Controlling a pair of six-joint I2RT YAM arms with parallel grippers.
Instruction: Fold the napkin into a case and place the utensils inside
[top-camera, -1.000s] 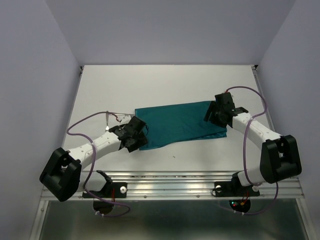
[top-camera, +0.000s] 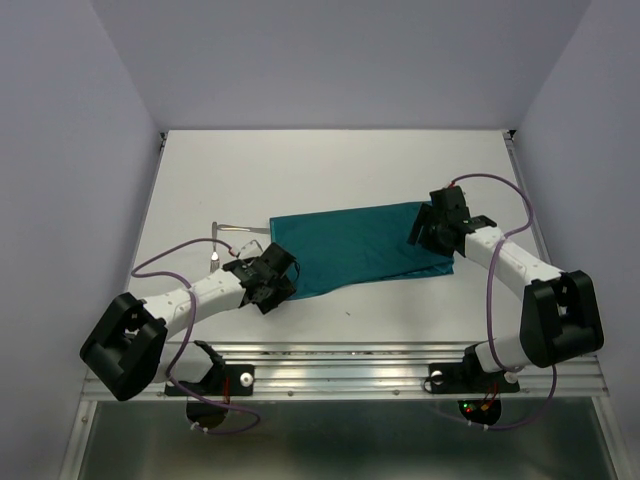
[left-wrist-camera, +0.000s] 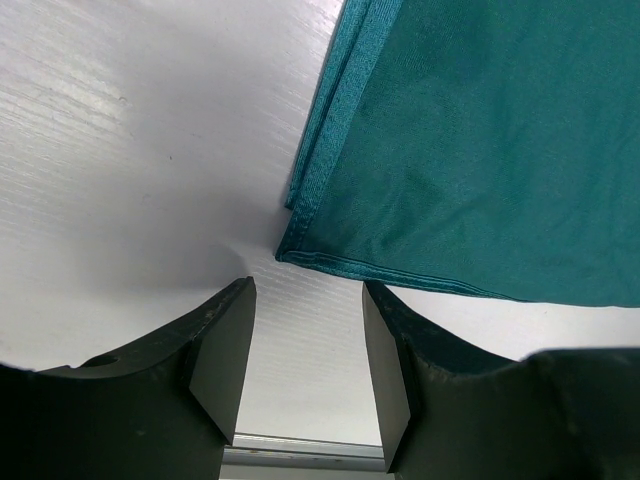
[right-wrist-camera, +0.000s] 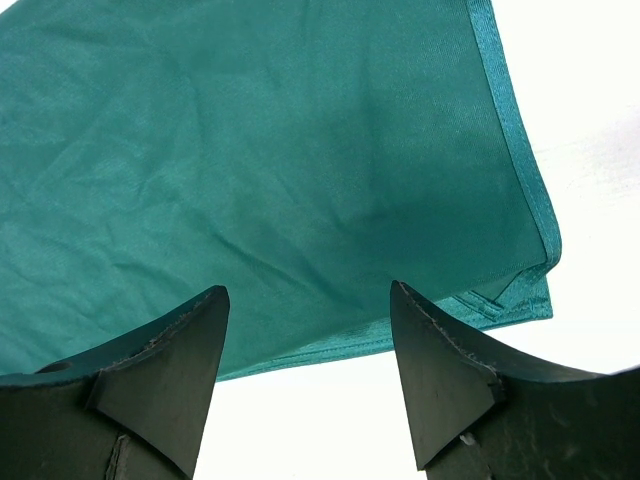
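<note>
The teal napkin (top-camera: 350, 240) lies folded in a long strip across the middle of the table. Its near left corner (left-wrist-camera: 310, 235) shows just beyond the left fingertips in the left wrist view. There my left gripper is open, with bare table between its fingers. Over the napkin's right end, my right gripper also stands open, the near folded edge passing between and below its fingertips. At that end, the upper layer stops short of the lower layer's edge (right-wrist-camera: 525, 305). Left of the napkin lie metal utensils (top-camera: 243, 229), partly covered by the left arm.
White table (top-camera: 320, 165) is free behind the napkin and in front of it. A metal rail (top-camera: 330, 356) runs along the near edge. Grey walls rise at the left, right and back.
Over the last second my left gripper has shifted slightly right and toward the near edge, beside the napkin's corner. The right arm and the napkin look unmoved.
</note>
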